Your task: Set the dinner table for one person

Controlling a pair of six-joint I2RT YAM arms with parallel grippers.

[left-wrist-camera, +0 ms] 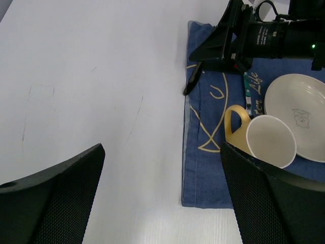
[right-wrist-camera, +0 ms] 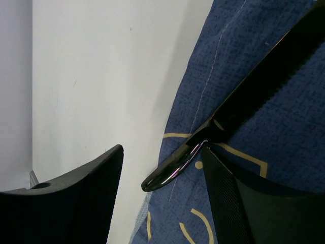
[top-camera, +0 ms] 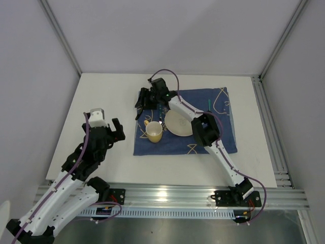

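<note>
A blue mat [top-camera: 162, 147] holds a white plate [top-camera: 180, 127], a yellow mug [top-camera: 154, 133] with its handle toward upper left, and a teal-handled utensil [left-wrist-camera: 248, 101] beside the mug. A black utensil [right-wrist-camera: 177, 158] lies diagonally along the mat's left part. My right gripper hangs low over that black utensil, fingers apart on either side of its end, not closed on it. My left gripper [top-camera: 103, 129] stands open over bare table left of the mat, nothing between its fingers.
Another teal item [top-camera: 209, 104] lies on the mat's upper right, partly beside the right arm. The white table [top-camera: 86, 86] is clear at left and along the front. Walls surround the table at back and sides.
</note>
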